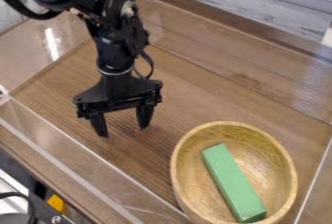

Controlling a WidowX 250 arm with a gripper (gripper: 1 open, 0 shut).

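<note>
My black gripper (122, 123) hangs low over the wooden table at left of centre, open, with nothing visible between its fingers. To its right, in the lower right of the camera view, a round wooden bowl (195, 175) holds a green rectangular block (232, 182), lying tilted along the bowl's inside.
The wooden tabletop (220, 87) is clear behind and around the arm. A pale plank wall (234, 5) runs along the back. Cables and a small yellow item (56, 202) lie off the table's lower left edge.
</note>
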